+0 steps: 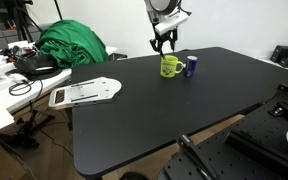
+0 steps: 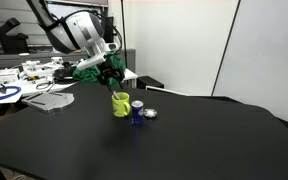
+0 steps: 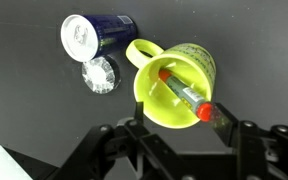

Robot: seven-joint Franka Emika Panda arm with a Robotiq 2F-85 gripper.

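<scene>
A yellow-green mug (image 3: 169, 95) stands upright on the dark table, its handle toward the can in the wrist view. Inside it leans a grey-and-red marker (image 3: 184, 94), one end near the rim on my right finger's side. My gripper is over the mug with its fingers apart, the marker loose in the space between them. In exterior view 1 the gripper (image 1: 164, 46) hangs just above the mug (image 1: 171, 68). Exterior view 2 shows the marker (image 2: 115, 94) sticking up from the mug (image 2: 121, 104).
A dark blue can (image 3: 96, 36) stands close beside the mug's handle, with a small silvery round object (image 3: 100, 73) next to it. A white board (image 1: 85, 92) lies at the table's left edge. The table's front and middle are bare.
</scene>
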